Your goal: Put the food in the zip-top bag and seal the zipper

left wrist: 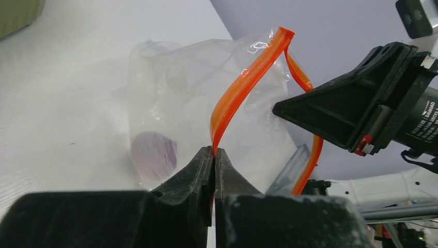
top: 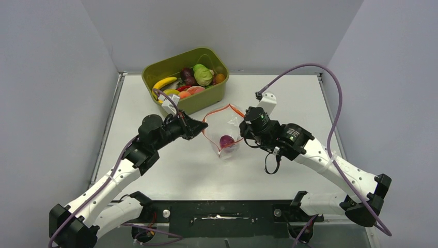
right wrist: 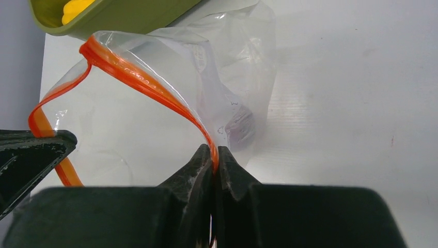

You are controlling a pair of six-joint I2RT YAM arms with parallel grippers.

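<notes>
A clear bag with an orange zipper [left wrist: 247, 77] is held open between my grippers, with a purple round item [top: 226, 141] inside, blurred through plastic in both wrist views. My left gripper is shut on the zipper strip at the bag's left side. My right gripper is shut on the opposite zipper strip. The mouth forms a wide loop between them in the top view.
A green bin [top: 160, 67] of fruit and vegetables, with banana, cabbage and others, stands at the back left, close behind the bag. The table [top: 289, 103] is clear at the right and front.
</notes>
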